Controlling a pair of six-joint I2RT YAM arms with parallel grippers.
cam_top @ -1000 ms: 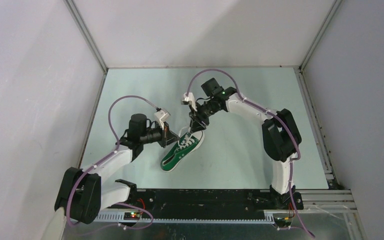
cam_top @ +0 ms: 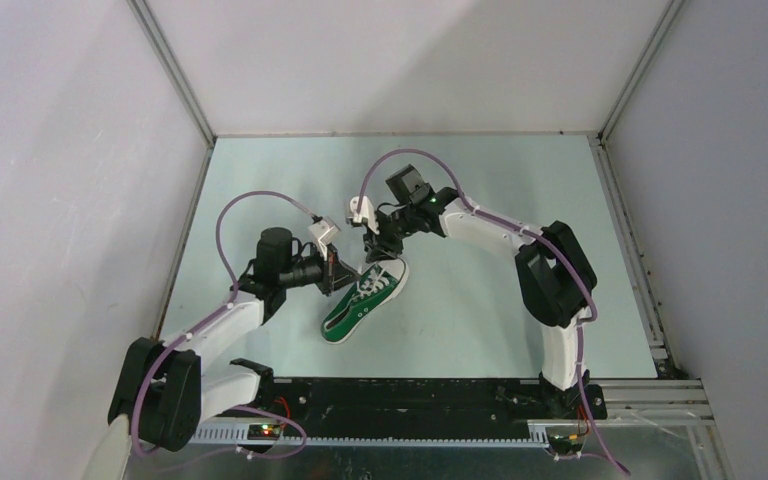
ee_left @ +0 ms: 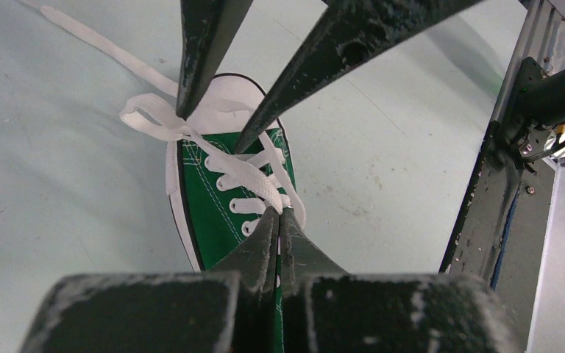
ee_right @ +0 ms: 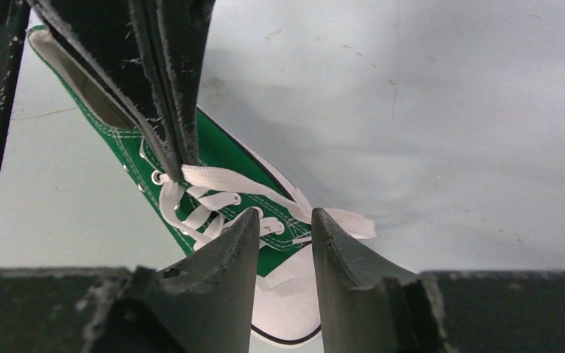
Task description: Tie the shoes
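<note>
A green canvas shoe with white laces lies on the table, toe toward the back. My left gripper is shut over it, with a white lace pinched at its fingertips. My right gripper stands open over the toe end, its fingers either side above a stretch of lace. In the left wrist view its fingers reach over the toe, and a lace loop lies beside them.
The pale table is clear around the shoe. The dark front rail runs along the near edge, and walls enclose the sides and back.
My right gripper and arm have shifted left over the shoe's toe. My left arm and the shoe look unmoved.
</note>
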